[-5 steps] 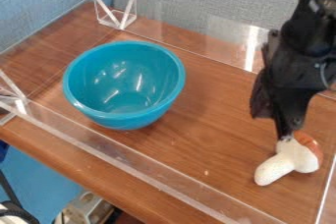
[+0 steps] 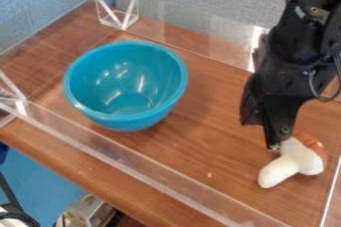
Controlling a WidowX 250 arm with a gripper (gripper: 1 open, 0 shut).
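A toy mushroom (image 2: pixel 288 164) with a white stem and reddish-brown cap lies on its side on the wooden table at the right. The black gripper (image 2: pixel 264 131) hangs just above and behind it, its fingertips close to the cap; whether it is open or shut is unclear. A teal bowl (image 2: pixel 126 84) sits to the left, with nothing visible inside.
The wooden table (image 2: pixel 200 171) is clear between the bowl and the mushroom. Clear low panels run along the back and front, with white brackets (image 2: pixel 118 14) at the left. A grey textured wall stands behind.
The arm has shifted slightly, and the gripper's fingertips appear a little further left than about a second ago. The mushroom and bowl have not visibly moved.
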